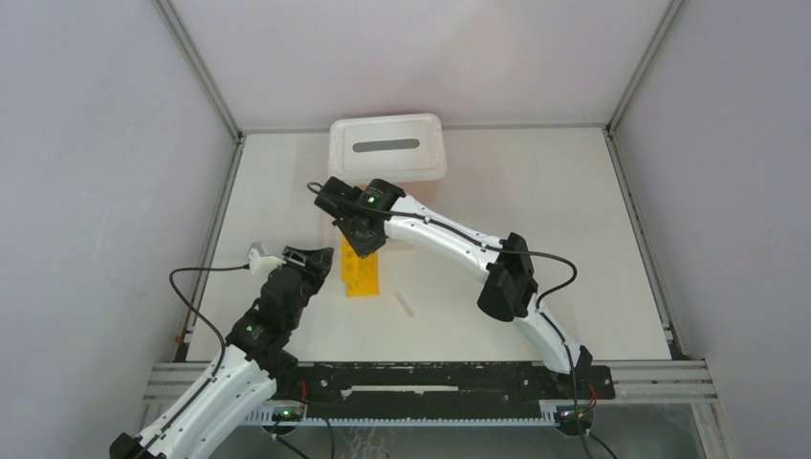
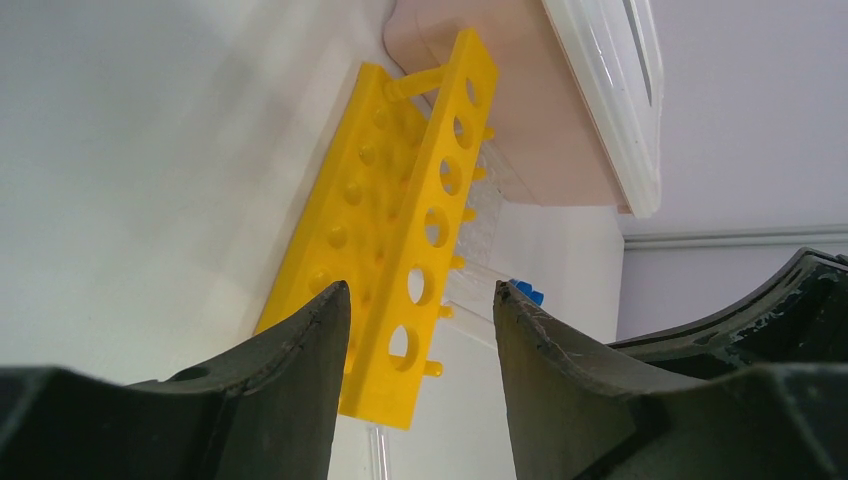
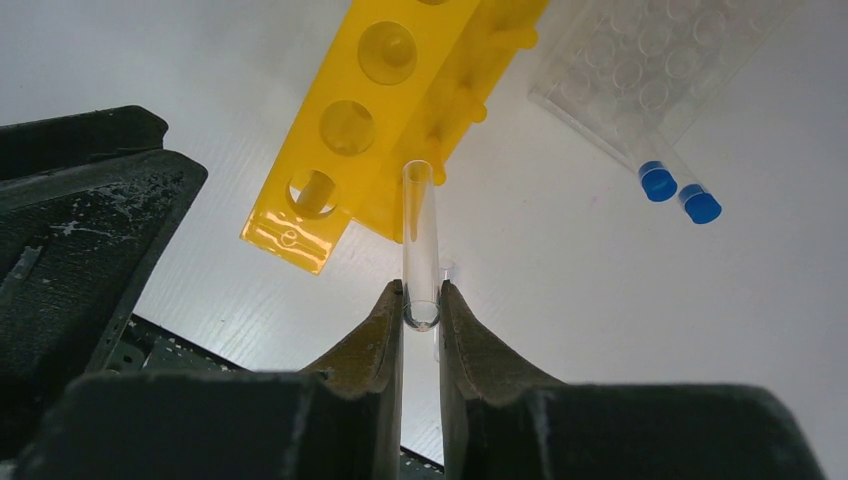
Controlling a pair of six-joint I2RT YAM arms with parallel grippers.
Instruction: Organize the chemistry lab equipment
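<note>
The yellow test tube rack stands at the middle of the table, its row of round holes plain in the left wrist view. My left gripper is open just left of the rack, with the rack seen between its fingers; whether they touch it I cannot tell. Over the rack's far part is my right gripper, its fingers against both sides of a clear test tube. Another clear tube lies loose on the table, right of the rack. None of the rack's holes in view shows a tube standing in it.
A white lidded box stands at the back. Near the rack lies a clear multi-hole plate with two blue-capped tubes at its edge. The right side of the table is free.
</note>
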